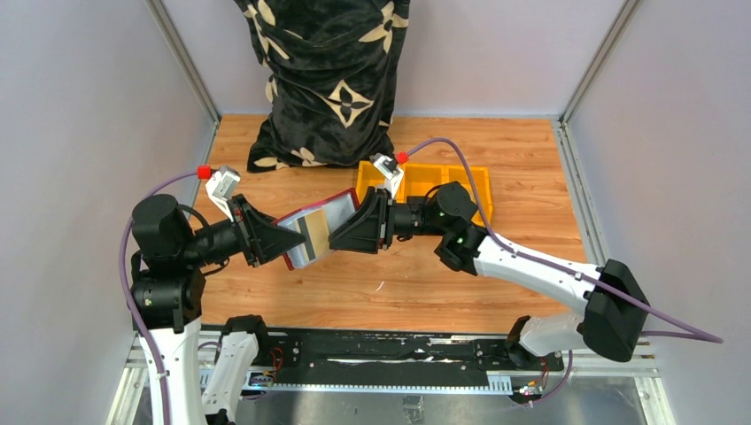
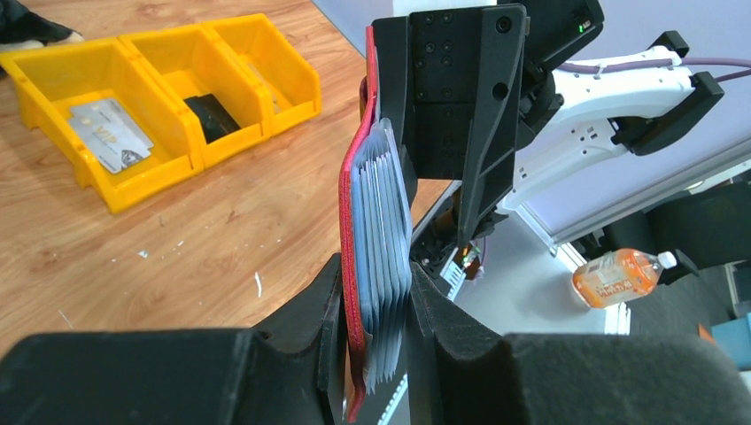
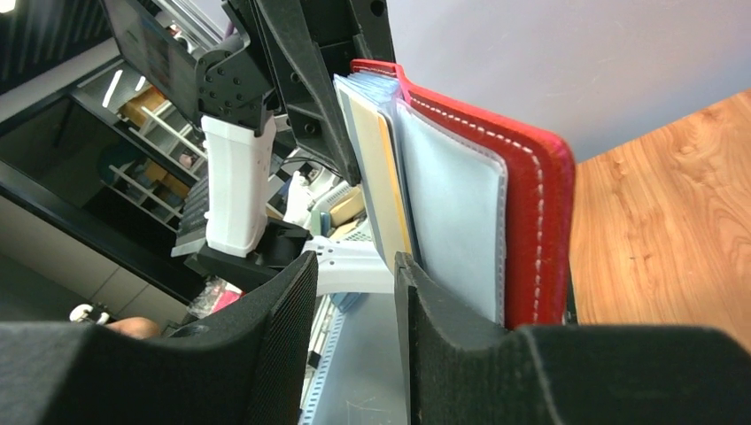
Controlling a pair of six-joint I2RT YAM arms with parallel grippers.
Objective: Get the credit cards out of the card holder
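A red card holder (image 1: 335, 209) with clear sleeves and a beige card (image 1: 314, 232) is held upright over the table, my left gripper (image 1: 282, 237) shut on it. In the left wrist view its red cover (image 2: 352, 230) and stack of sleeves show edge-on between the fingers. My right gripper (image 1: 345, 235) is open at the holder's other side; in the right wrist view one finger (image 3: 425, 354) lies beside the sleeves and beige card (image 3: 376, 168), the other stands apart from them.
A yellow three-compartment tray (image 2: 115, 181) at the back holds white cards (image 2: 108, 128) and a dark card (image 2: 211, 117). A dark patterned cloth (image 1: 319, 88) lies at the back. The front of the wooden table is clear.
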